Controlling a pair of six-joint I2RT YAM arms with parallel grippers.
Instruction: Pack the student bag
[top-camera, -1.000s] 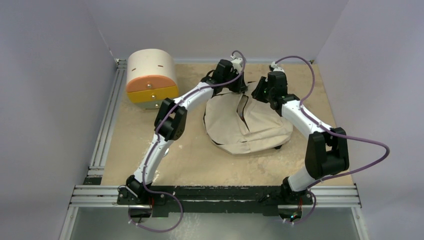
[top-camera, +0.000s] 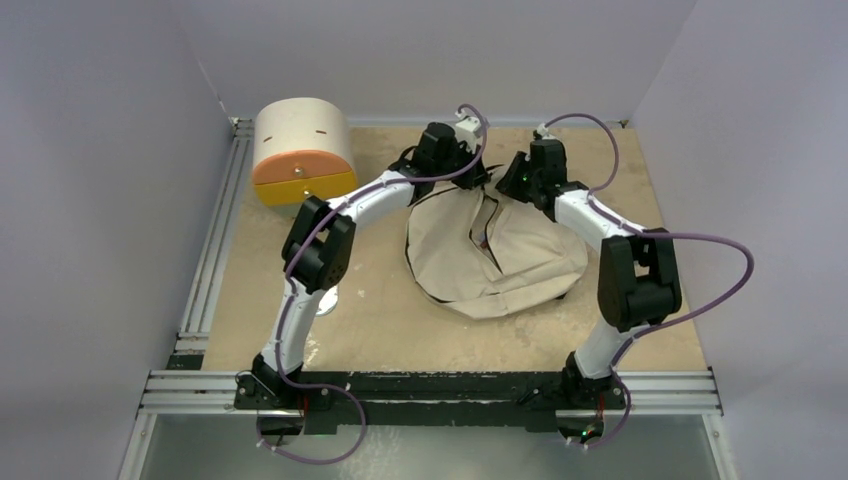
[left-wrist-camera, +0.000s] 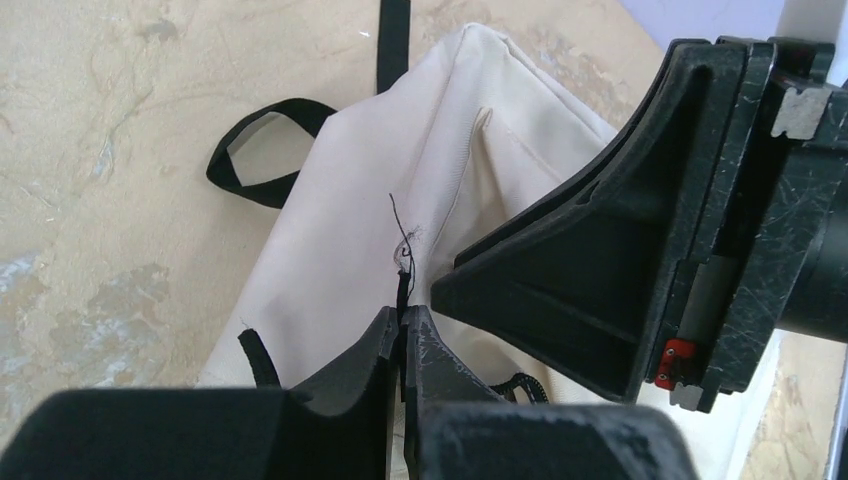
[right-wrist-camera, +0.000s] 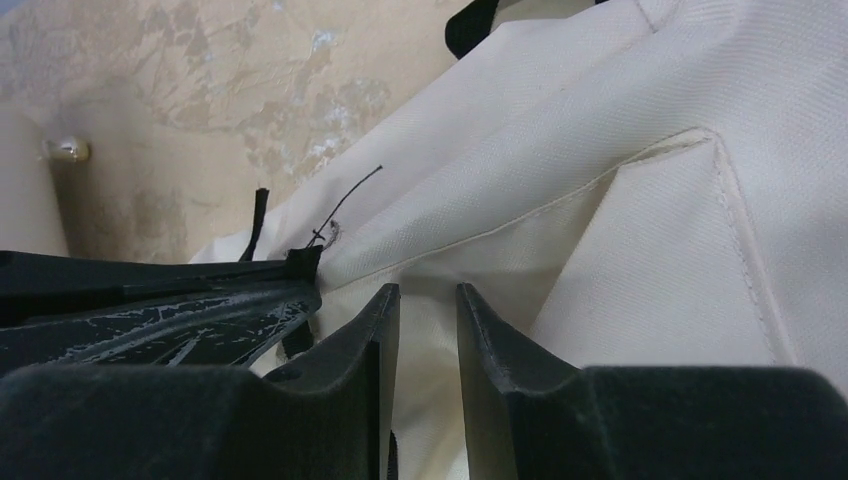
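Note:
A cream fabric bag (top-camera: 450, 255) lies flat, its middle opening partly parted, with black straps at its top. My left gripper is shut on a thin black pull tab (left-wrist-camera: 403, 286) with frayed threads, at the bag's upper seam. My right gripper is part open just above the bag beside the left one, with cream fabric showing between its fingertips; whether it touches the cloth I cannot tell.
A rounded box (top-camera: 300, 150) with orange and yellow drawers stands at the back left. A white round item (top-camera: 327, 305) is partly behind the left arm. The front middle of the table is clear.
My right gripper has moved left, closer to the left gripper. The left arm has shifted slightly toward the front left, and the bag's lower edge has crept frontward.

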